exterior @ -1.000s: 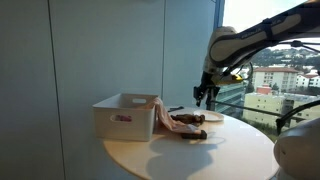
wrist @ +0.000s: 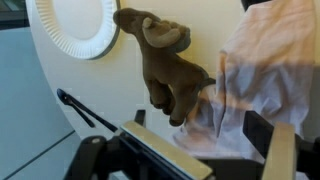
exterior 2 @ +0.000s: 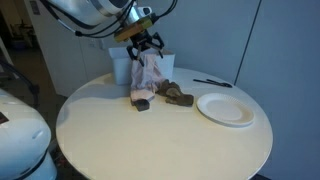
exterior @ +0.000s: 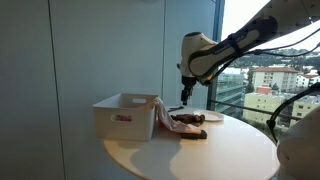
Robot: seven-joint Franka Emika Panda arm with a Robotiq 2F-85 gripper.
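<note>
My gripper stands open above the table, with nothing held between its fingers; in the wrist view its fingertips lie at the bottom edge. Beneath it are a pale pink cloth and a brown plush animal, which lies on its side touching the cloth's edge. One end of the cloth is draped up against the white box. In exterior view 2 the gripper overlaps the box and the top of the cloth, so its height above them is hard to judge.
A white plate rests on the table's far side, with a thin black utensil near it. A small dark block sits by the cloth's front end. Much of the front tabletop is bare.
In exterior view 1 the arm has swung left, carrying the open gripper from near the plate toward the cloth and the box. The objects on the table appear unmoved.
</note>
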